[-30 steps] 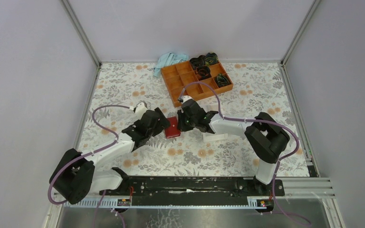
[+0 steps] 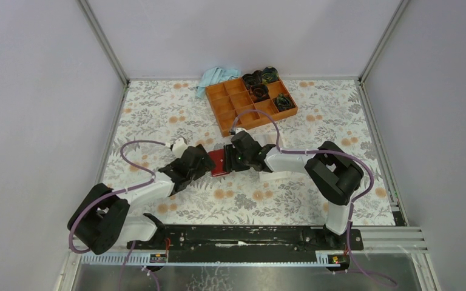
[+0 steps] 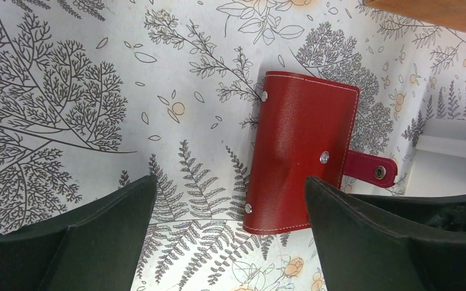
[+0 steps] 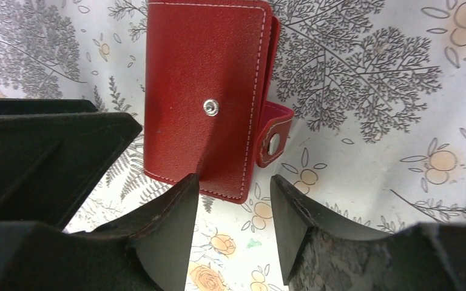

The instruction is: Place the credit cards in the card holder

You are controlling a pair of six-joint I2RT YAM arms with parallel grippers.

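A red leather card holder (image 2: 217, 162) with a snap strap lies on the floral cloth between my two grippers; it looks closed, strap sticking out to the right in the left wrist view (image 3: 297, 145). My left gripper stands open just left of the holder, its fingers either side of the holder's left edge in that view. My right gripper is open over the holder's lower edge near the strap, with nothing held. No cards can be made out.
A wooden compartment tray (image 2: 224, 106) with dark items stands at the back, a light blue cloth (image 2: 215, 76) beside it. A white object (image 2: 273, 176) lies under the right arm. The cloth at left and right is clear.
The left arm has shifted slightly down toward the front. The right arm has moved a little, its gripper now lower over the holder's right side. The holder looks unmoved.
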